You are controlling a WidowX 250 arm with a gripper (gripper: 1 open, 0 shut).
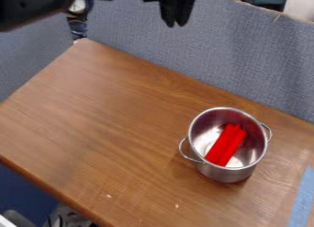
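Observation:
A steel pot [221, 171] with two side handles stands on the right part of the wooden table. Inside it lies a red object [226, 143], elongated and leaning along the pot's floor. My gripper [175, 14] hangs at the top centre, high above the table's back, shut, with nothing visible between its fingers.
A grey padded backdrop [233, 61] runs behind the table. A blue tape strip [303, 196] lies at the right edge. The left and middle of the table are clear.

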